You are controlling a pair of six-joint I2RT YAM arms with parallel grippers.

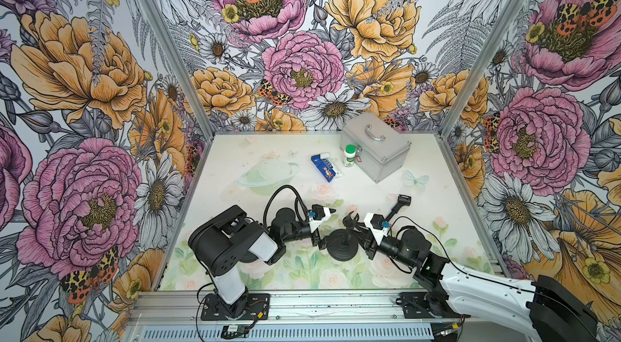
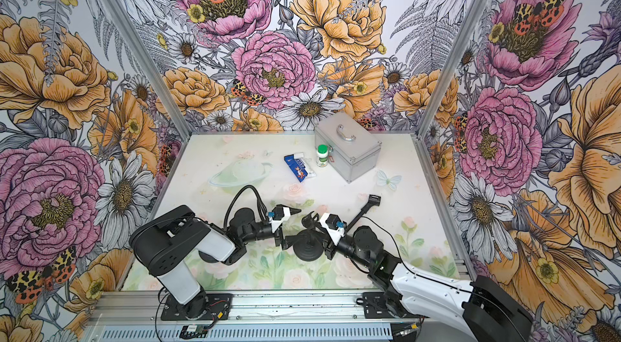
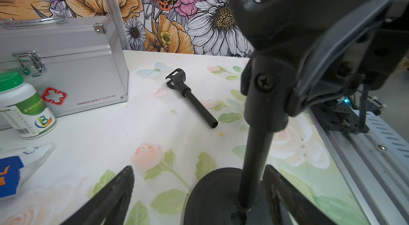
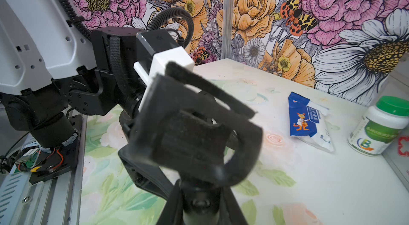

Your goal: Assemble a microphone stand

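A round black base [image 1: 342, 248] stands on the table, with a dark pole [image 3: 254, 165] rising over it. The pole's top enters the collar of a black clip holder [image 3: 266, 84]; whether its foot is seated in the base cannot be told. My right gripper is shut on the clip holder's collar from the right. My left gripper [image 1: 328, 228] stands open to the left of the pole, its fingertips [image 3: 121, 178] apart with nothing held. Another black clip with a short rod [image 3: 198, 108] lies on the table behind the base.
At the back are a grey metal case [image 1: 376, 148], a white bottle with a green lid [image 1: 349, 155] and a blue packet [image 1: 323, 167]. The table's left side and the space before the packet are free.
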